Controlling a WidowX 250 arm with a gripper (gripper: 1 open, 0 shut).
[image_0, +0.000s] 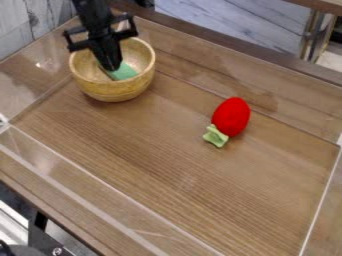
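Observation:
My black gripper (103, 48) is at the upper left, its fingertips over a wooden bowl (111, 91). In the bowl lies a green object (123, 72), partly behind the gripper; whether anything is between the fingers is unclear. A red oval object (231, 115) and a small pale green piece (215, 135) lie at centre right.
The wooden table is otherwise clear across the front and middle. A pale edge runs along the left, and a shelf or rail stands at the top right.

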